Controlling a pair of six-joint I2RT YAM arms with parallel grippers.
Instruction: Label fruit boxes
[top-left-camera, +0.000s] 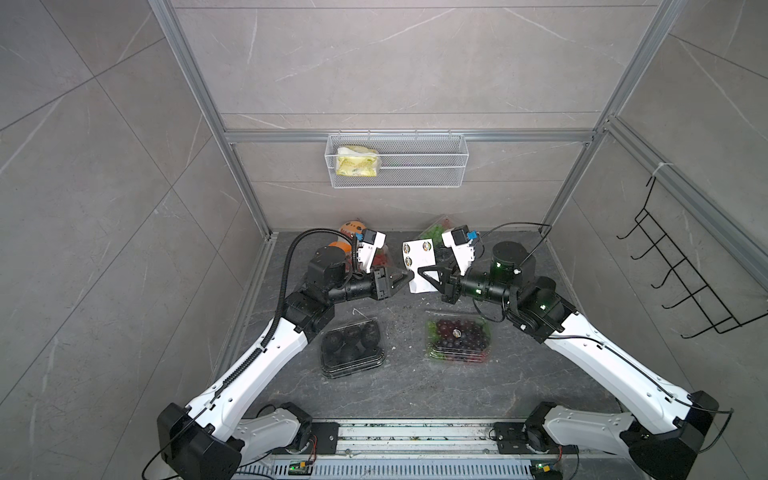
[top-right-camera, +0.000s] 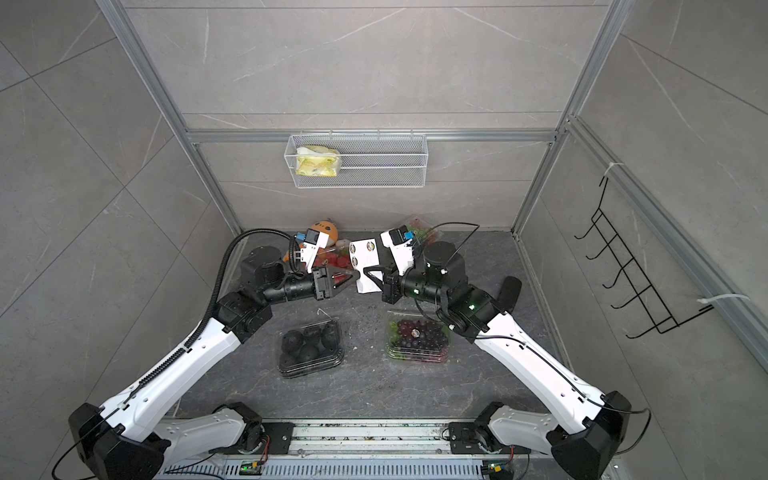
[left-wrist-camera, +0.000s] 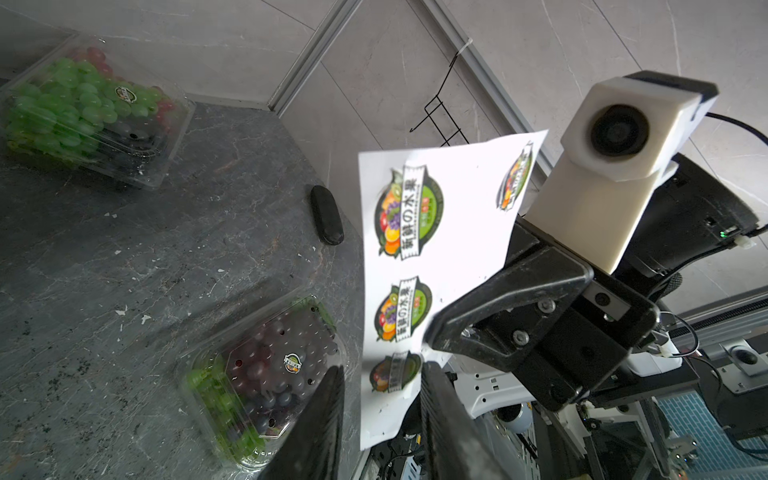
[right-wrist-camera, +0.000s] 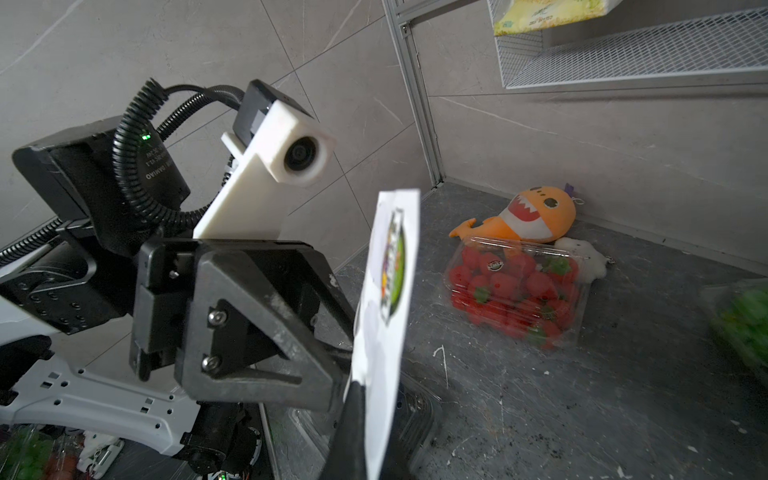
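My right gripper (top-left-camera: 428, 277) is shut on a white label sheet (top-left-camera: 419, 256), which hangs upright between the arms with several round fruit labels on it. My left gripper is part open; in its wrist view the sheet's lower end, with one label, shows between the two fingers. Whether they touch it cannot be told. A clear box of dark round fruit (top-left-camera: 352, 345) rests at the front left, with no label visible. The box of dark grapes (top-left-camera: 458, 336) carries a round label, as do the strawberry box (right-wrist-camera: 512, 292) and the green grape box (left-wrist-camera: 96, 112).
An orange shark toy (right-wrist-camera: 537, 212) and a small white toy (right-wrist-camera: 584, 257) lie behind the strawberries. A black oblong object (left-wrist-camera: 326, 214) is on the right side of the counter. The wire basket (top-left-camera: 424, 160) hangs on the back wall. The front counter holds two clear boxes of fruit.
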